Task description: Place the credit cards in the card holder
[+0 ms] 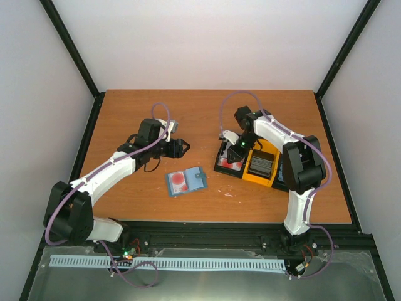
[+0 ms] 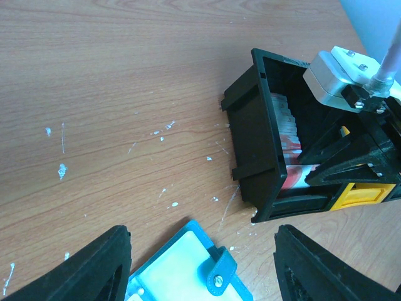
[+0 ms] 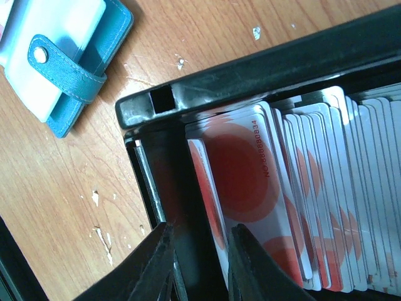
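The blue card holder (image 1: 196, 177) lies unfolded on the table, a card with a red circle (image 1: 178, 179) in its left half. Its strap and stud (image 2: 218, 279) show in the left wrist view. White and red credit cards (image 3: 247, 169) stand in a row inside the black compartment (image 3: 250, 75). My right gripper reaches down at the compartment's end. Its fingers stand apart, and the edge of the front card (image 3: 210, 197) runs down beside one finger; whether they grip it is unclear. Above the table, left of the box, my left gripper is open and empty.
Beside the black compartment sits an orange one (image 1: 262, 165), holding dark contents. The far right of the box is partly hidden by the right arm. White flecks and scratches mark the wood. Table around the card holder is clear.
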